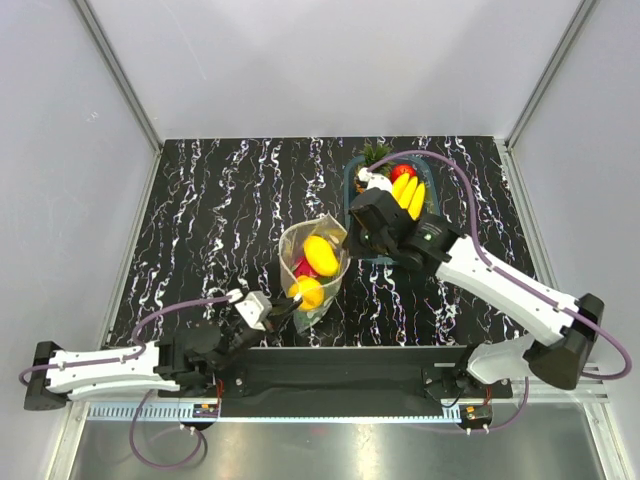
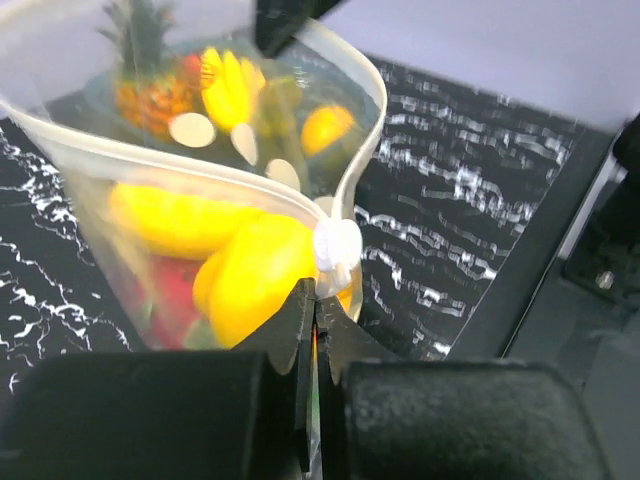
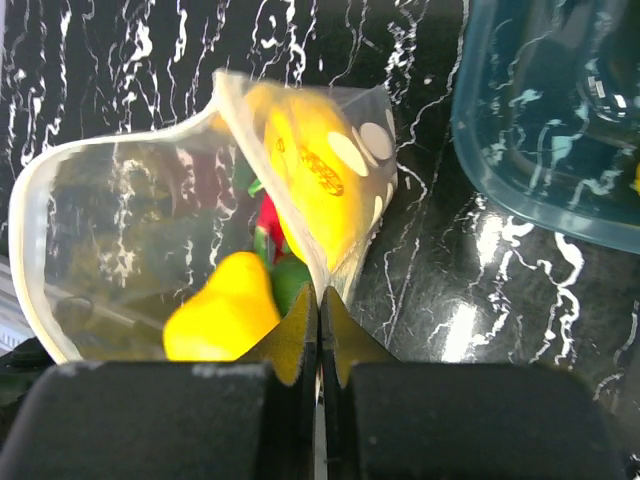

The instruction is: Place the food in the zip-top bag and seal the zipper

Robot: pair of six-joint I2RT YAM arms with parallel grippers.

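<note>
The clear zip top bag (image 1: 291, 243) stands with its mouth wide open in the top view. Inside it lie a yellow fruit (image 1: 321, 256), a second orange-yellow fruit (image 1: 306, 292), and something red with green (image 1: 303, 268). My left gripper is shut on the bag's edge, right below the white zipper slider (image 2: 338, 245). On the opposite side, my right gripper is shut on the bag's rim, as the right wrist view shows. The fingertips of both are partly hidden in the top view.
A blue-green bin (image 1: 433, 190) sits at the back right, partly behind the right arm. It holds bananas (image 1: 416, 199), a red round fruit (image 1: 403, 172) and a pineapple (image 1: 374, 156). The dark marbled table (image 1: 220, 220) is clear on the left.
</note>
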